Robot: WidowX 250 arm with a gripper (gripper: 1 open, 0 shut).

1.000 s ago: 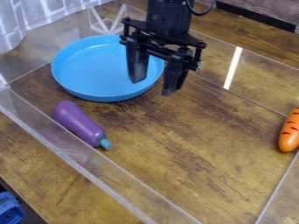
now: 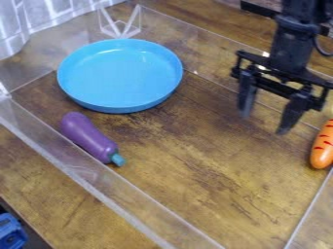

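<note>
My black gripper [image 2: 268,105] hangs at the upper right over the wooden surface, motion-blurred, its fingers apart with nothing visible between them. Just right of and below it lies an orange toy sausage [image 2: 321,143] with red marks, at the right edge. A blue plate [image 2: 120,73] sits at the upper left. A purple toy eggplant [image 2: 89,138] with a teal tip lies at the lower left.
Clear plastic walls run along the sides of the wooden surface [image 2: 196,185]. The middle and lower middle are bare wood. A blue object [image 2: 10,233] shows at the bottom left corner.
My gripper has moved steadily right, from over the blue plate's right side to near the sausage. The plate, eggplant and sausage have not visibly moved.
</note>
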